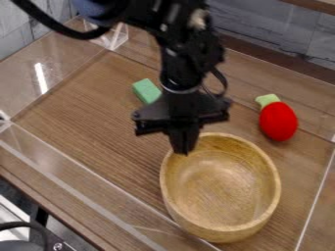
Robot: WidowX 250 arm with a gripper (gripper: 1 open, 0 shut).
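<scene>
My black gripper (177,129) is in the centre of the camera view, low over the far left rim of a yellow bowl (220,196). It looks shut, though its fingertips are dark and hard to make out; nothing shows held. A green block (145,88) lies behind it to the left, partly hidden by the arm.
A red object (277,122) with a pale green top lies on the wooden table at the right, behind the bowl. The table's left part (66,118) is mostly clear. A dark cable curves at the bottom left.
</scene>
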